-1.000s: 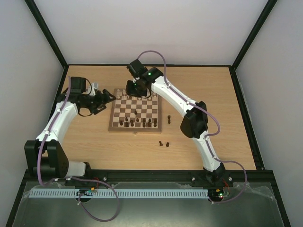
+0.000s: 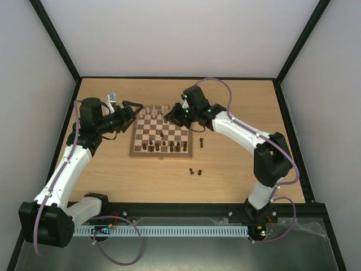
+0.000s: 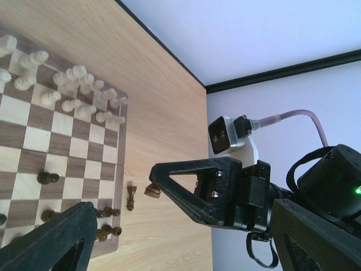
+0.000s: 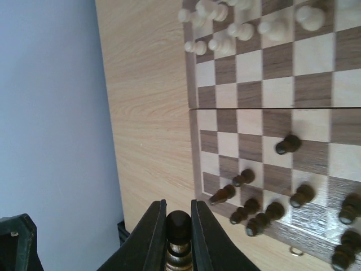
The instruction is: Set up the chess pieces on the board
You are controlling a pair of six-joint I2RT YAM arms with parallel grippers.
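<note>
A checkered board [image 2: 132,148] lies mid-table. White pieces [image 3: 49,97] stand along its far side, and dark pieces [image 4: 274,210] are lined up at the near side. One dark piece [image 2: 162,134] is alone farther in on the squares. Above the board's right part, my right gripper [image 2: 167,117] is shut on a dark chess piece, whose end also shows at its fingertips in the left wrist view. By the board's far left corner hovers my left gripper [image 2: 136,112], its fingers [image 3: 53,240] wide apart and nothing between them.
Right of the board a dark piece [image 2: 201,142] is on bare table. Two more dark pieces, one [image 2: 191,171] beside the other [image 2: 199,172], are nearer the front. The right side of the table [image 2: 248,175] is otherwise free below the right arm.
My right gripper has moved rightward across the far part of the board. The left gripper has shifted slightly right and its fingers stand wider apart. Pieces on the table have not moved.
</note>
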